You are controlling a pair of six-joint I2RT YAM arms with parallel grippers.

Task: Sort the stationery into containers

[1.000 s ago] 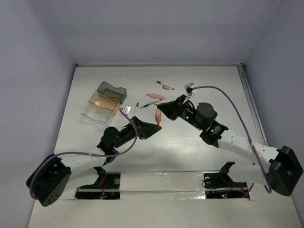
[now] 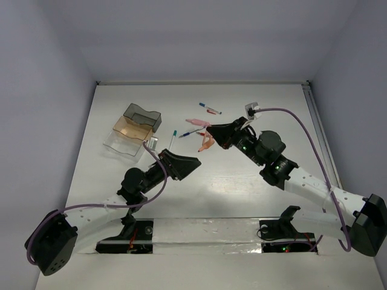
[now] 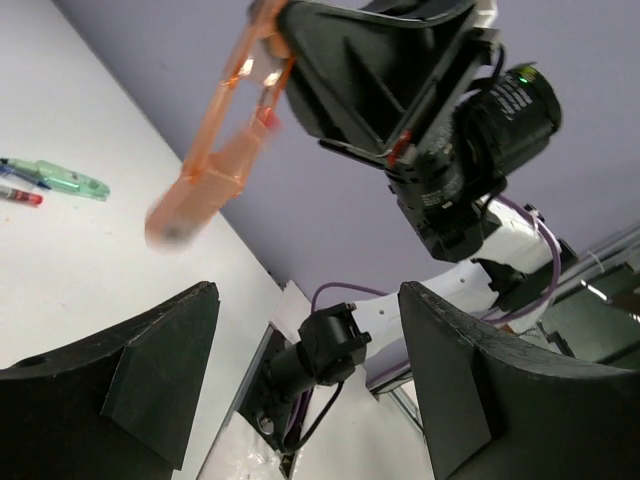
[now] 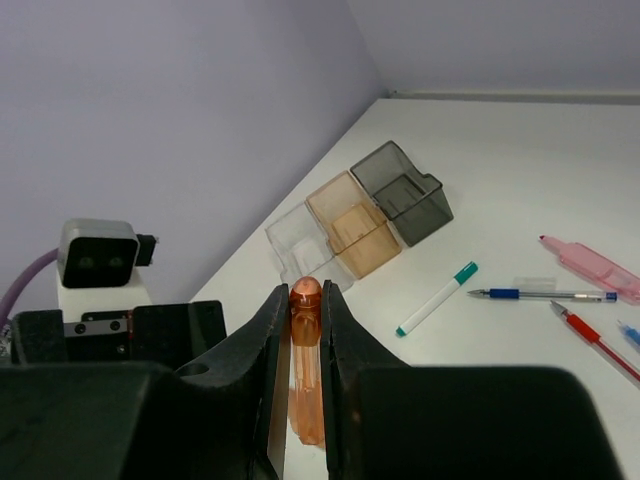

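In the right wrist view an orange translucent highlighter (image 4: pixel 306 345) stands lengthwise between the fingers of my right gripper, which is shut on it near one end. From the left wrist the same highlighter (image 3: pixel 205 175) hangs slanting off the right gripper, its far end blurred by motion. My left gripper (image 2: pixel 192 166) is open, empty and apart from it, lower left in the top view. Three small bins stand in a row at back left: grey (image 4: pixel 405 200), orange (image 4: pixel 355 228) and clear (image 4: pixel 300 243).
On the table lie a green-capped marker (image 4: pixel 437 300), a blue pen (image 4: pixel 545 294), a red pen (image 4: pixel 598 345) and a pink highlighter (image 4: pixel 598 268). A blue-capped marker (image 2: pixel 208 107) lies farther back. The table's right side is clear up to the right arm.
My left gripper has drawn back down and left, away from the highlighter. The highlighter has gone from nearly upright to tilted beside my right gripper, which has shifted slightly right and up.
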